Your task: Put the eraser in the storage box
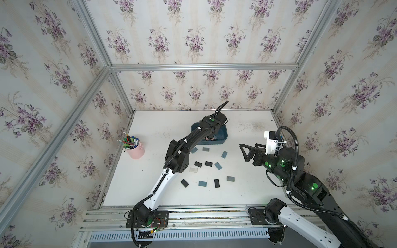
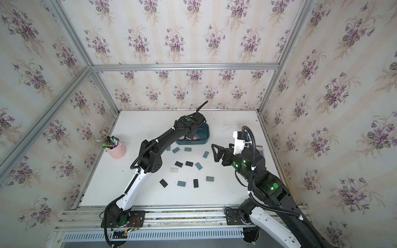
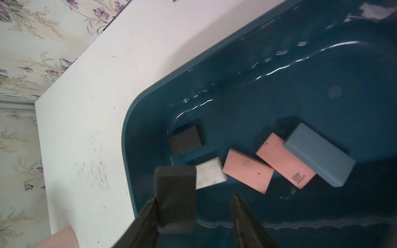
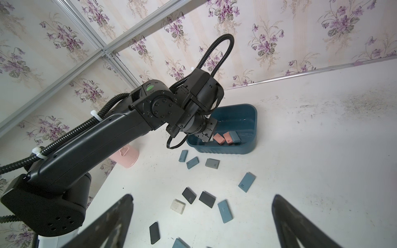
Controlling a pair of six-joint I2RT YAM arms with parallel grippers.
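The dark teal storage box (image 1: 219, 138) stands at the back middle with my left gripper inside or just over it. A blurred dark eraser (image 3: 175, 198) sits at its left finger; whether it is held, I cannot tell. Below lie a black eraser (image 3: 185, 140), a white one (image 3: 210, 173), two pink ones (image 3: 248, 169) and a blue one (image 3: 318, 153). My right gripper is open over the right of the table, empty.
Several loose erasers (image 1: 208, 163) lie scattered in front of the box. A pink pen cup (image 1: 136, 152) stands on the left. The back right of the table is clear.
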